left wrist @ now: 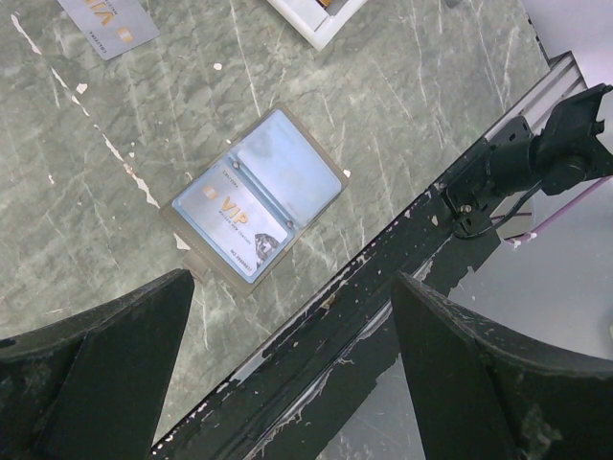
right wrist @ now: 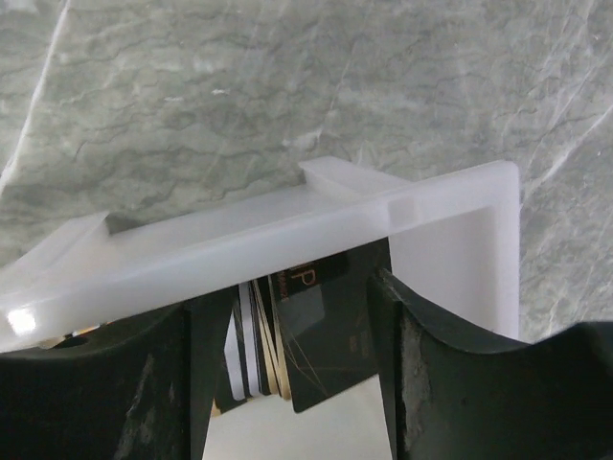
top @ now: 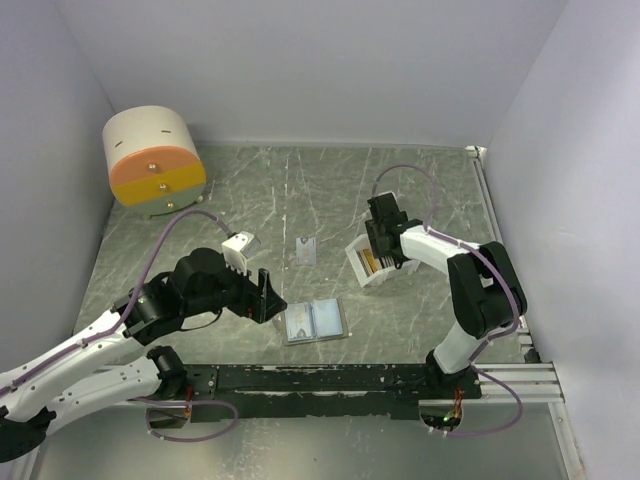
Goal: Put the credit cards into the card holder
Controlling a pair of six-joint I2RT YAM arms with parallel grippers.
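A white tray (right wrist: 450, 254) holds a packed row of cards. My right gripper is over it, fingers apart around a black card (right wrist: 330, 345) and its neighbours; a grip is not clear. The card holder (left wrist: 292, 172), a flat open case with a VIP card (left wrist: 230, 216) in its left half, lies at the front centre. A separate grey card (left wrist: 105, 21) lies behind it. My left gripper hangs open at the front left, nothing between its fingers.
A small white cabinet (top: 157, 155) with orange and yellow drawers stands at the back left. The marble table (top: 260, 180) is clear at the back centre. Walls border it behind and at the sides.
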